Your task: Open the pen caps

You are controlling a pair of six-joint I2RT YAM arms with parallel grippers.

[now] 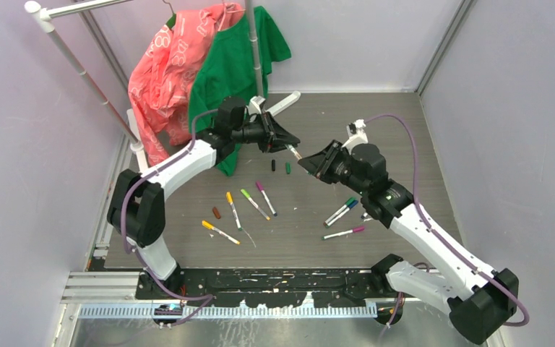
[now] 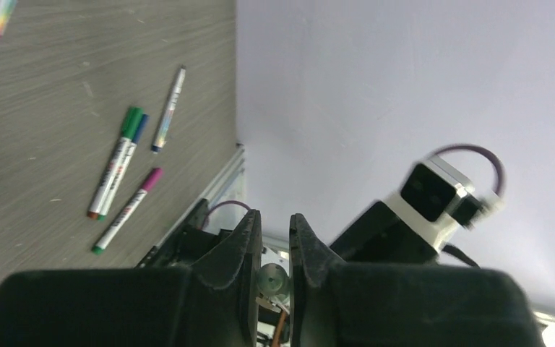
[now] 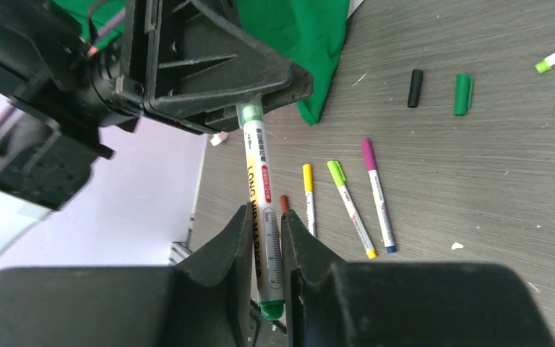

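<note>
A white marker (image 3: 260, 188) with green ends is held sideways between my two grippers above the table. My left gripper (image 1: 293, 144) is closed around one end, seen end-on between its fingers in the left wrist view. My right gripper (image 1: 307, 166) has its fingers round the other end, where a green tip shows in the right wrist view. Capped markers lie below, among them a lime-green one (image 3: 350, 210), a purple-capped one (image 3: 379, 202) and a green one (image 2: 115, 166). A loose black cap (image 3: 415, 88), green cap (image 3: 463, 94) and brown cap (image 1: 217, 212) lie apart.
A clothes rack with a red garment (image 1: 162, 79) and a green shirt (image 1: 224, 65) stands at the back left. Walls bound the table (image 1: 390, 166) on the sides. The table's middle right has bare room.
</note>
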